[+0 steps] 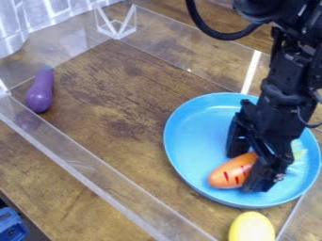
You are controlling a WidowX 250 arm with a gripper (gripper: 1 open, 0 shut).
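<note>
A blue plate (199, 136) sits on the wooden table at the right. An orange toy carrot (232, 171) with dark stripes lies in it toward the front, partly covered by my black gripper (251, 160), which reaches down into the plate from the upper right. The gripper's fingers are around or over the carrot's upper part; whether they touch it is unclear. The gripper looks open, though the dark parts overlap.
A purple eggplant (40, 92) lies at the left. A yellow egg-shaped object (250, 227) is just in front of the plate. Clear low walls (107, 174) border the bare middle of the table. A blue object (8, 224) is at the lower left.
</note>
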